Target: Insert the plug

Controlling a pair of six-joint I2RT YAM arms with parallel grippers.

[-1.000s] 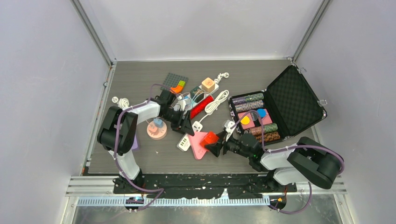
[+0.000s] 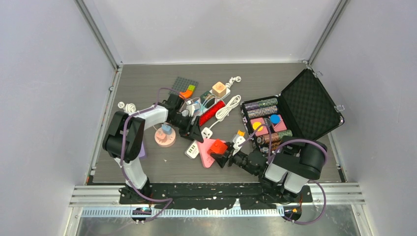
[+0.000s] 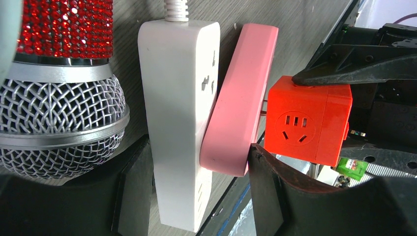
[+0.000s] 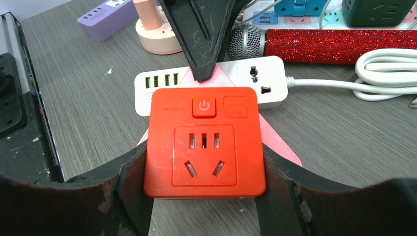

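My right gripper is shut on a red cube socket (image 4: 204,147), held low at the pink triangular socket (image 2: 206,152). In the left wrist view the cube (image 3: 307,123) is beside the pink socket (image 3: 236,98), with thin pins visible between them. A white power strip (image 3: 174,118) lies along the pink socket. My left gripper stands part open around the strip and pink socket's end; whether it touches them I cannot tell.
A red glitter microphone (image 4: 324,46), coiled white cable (image 4: 378,69) and round peach socket (image 2: 164,140) lie close by. An open case (image 2: 310,103) of rolls and blocks stands at the right. The table's back is clearer.
The right arm's elbow has swung left and inward, and the gripper with the red cube has turned and shifted slightly left. The left arm looks unchanged.
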